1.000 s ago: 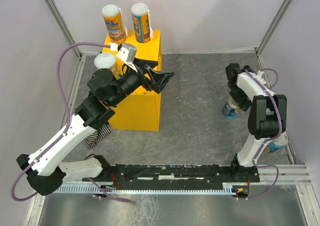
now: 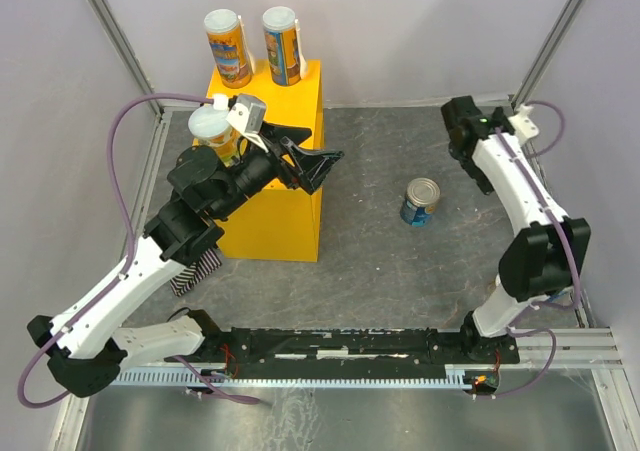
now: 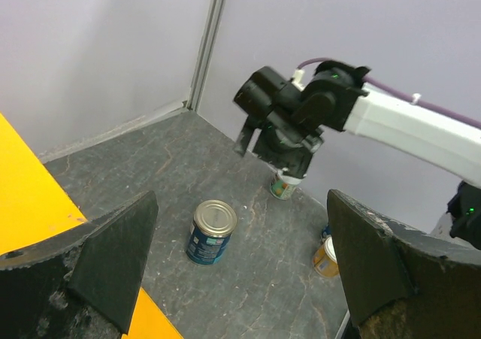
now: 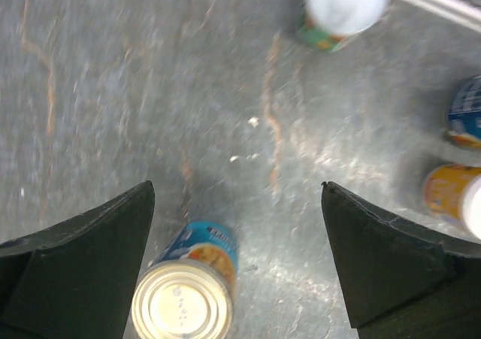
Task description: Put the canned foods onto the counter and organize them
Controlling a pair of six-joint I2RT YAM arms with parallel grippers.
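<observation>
In the top view a blue-labelled can [image 2: 420,202] stands upright by itself on the grey counter [image 2: 380,271]. Several orange-labelled canisters with white lids [image 2: 282,46] stand on the yellow stand [image 2: 310,131]; another canister [image 2: 210,126] there is partly behind the left arm. My left gripper [image 2: 325,168] is open in the air by the stand's right edge, with nothing between its fingers. My right gripper is open and empty over the counter, up and to the right of the can. The right wrist view has the can's top [image 4: 182,301] low between the fingers, farther off.
Along the right wall sit a green-labelled canister [image 3: 283,184], an orange canister [image 3: 327,258] and a blue can [image 4: 467,113], mostly hidden by the right arm from above. A striped cloth [image 2: 195,271] lies beside the stand. The counter's middle is otherwise clear.
The blue-labelled can now stands farther left, and the right gripper, which was at the can, is now clear of it, up and to the right. The left arm shifted only slightly.
</observation>
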